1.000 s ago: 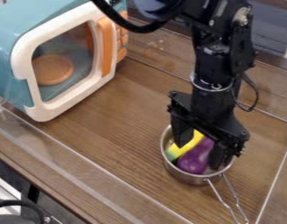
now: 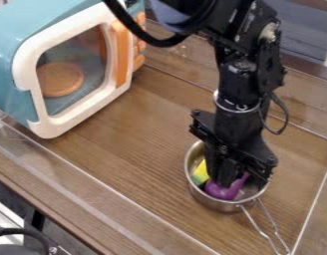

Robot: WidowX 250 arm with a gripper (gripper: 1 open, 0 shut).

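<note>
My gripper point(image 2: 225, 157) reaches down into a steel pot point(image 2: 219, 201) with wire handles, its black fingers largely covering the contents. Inside the pot lie a purple item point(image 2: 225, 190), like an eggplant, and a yellow item point(image 2: 201, 170). The fingertips are close together over the purple item; whether anything is between them is hidden.
A toy microwave point(image 2: 60, 60) in teal and white stands at upper left with its window toward the table, an orange disc inside. The wooden tabletop point(image 2: 113, 159) is clear left of the pot. A black cable lies at the lower left.
The gripper has drawn its fingers inward and lower over the pot, now covering more of the yellow and purple items than before.
</note>
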